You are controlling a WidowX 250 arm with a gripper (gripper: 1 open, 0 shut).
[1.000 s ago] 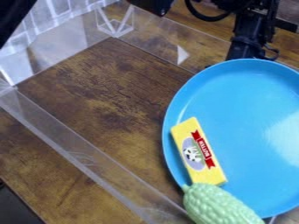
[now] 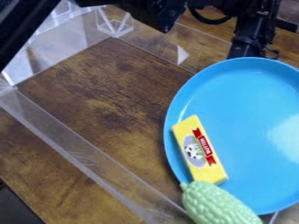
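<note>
A yellow box (image 2: 198,149) with a red label lies on the left part of a blue plate (image 2: 263,114). A green, bumpy corn-like object (image 2: 219,203) lies at the bottom, touching the box's lower end. Dark parts of my arm cross the top of the view; my gripper's fingers cannot be made out.
The wooden floor (image 2: 93,87) left of the plate is clear, bordered by transparent walls (image 2: 82,157). A dark stand with cables (image 2: 251,39) is behind the plate at the top right.
The dark arm at the top has shifted slightly. The plate, box and green object have not moved.
</note>
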